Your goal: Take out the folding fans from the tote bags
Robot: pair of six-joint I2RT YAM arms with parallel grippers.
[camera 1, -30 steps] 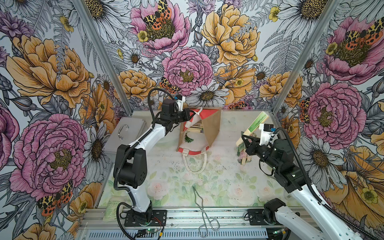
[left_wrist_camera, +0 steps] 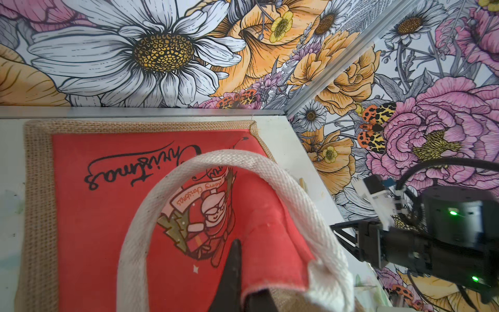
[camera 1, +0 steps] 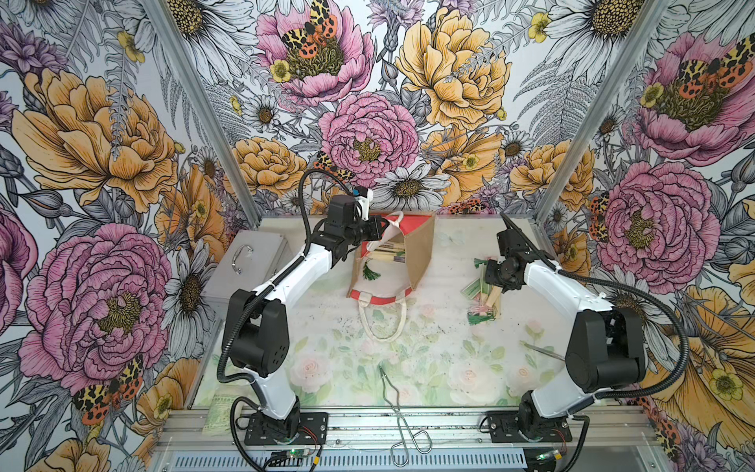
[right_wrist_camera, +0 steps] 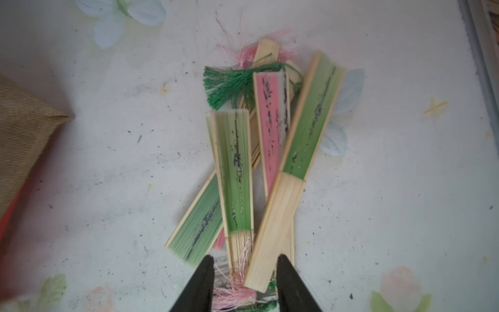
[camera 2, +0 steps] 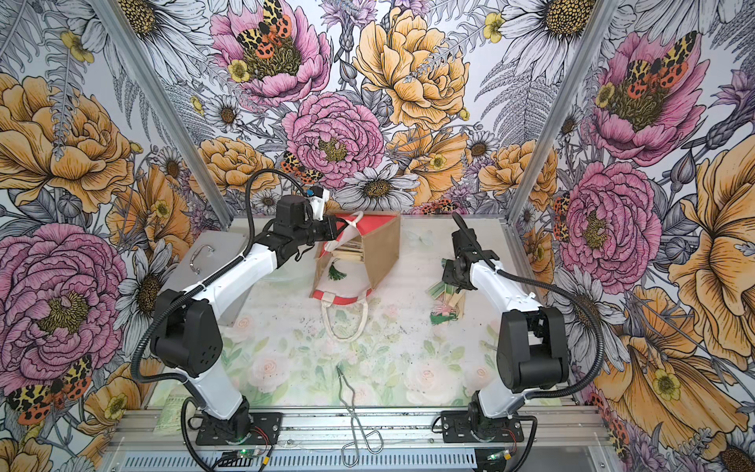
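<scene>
The tote bag (camera 1: pixel 419 250), brown with red panels and white handles, lies on its side at the table's back middle, mouth facing the front. Inside show pale folding fan sticks (camera 1: pixel 387 250) and a green tassel (camera 1: pixel 370 272). My left gripper is shut on the red fabric at the bag's upper rim, beside a white handle (left_wrist_camera: pixel 130 244). Right of the bag, several folded fans lie in a loose pile; a green-and-wood fan (right_wrist_camera: pixel 291 176) is on top, crossing a green fan (right_wrist_camera: pixel 235 171) and a pink fan (right_wrist_camera: pixel 270 119). Above them my right gripper stands open.
A grey metal case (camera 1: pixel 245 263) sits at the back left. Metal tongs (camera 1: pixel 399 417) lie across the front edge, and a thin rod (camera 1: pixel 542 351) lies near the right arm. Free table stretches in front of the bag and pile.
My right gripper held a green-and-wood fan one second ago; it has turned downward over the pile and let that fan go. The left arm and the bag have barely moved.
</scene>
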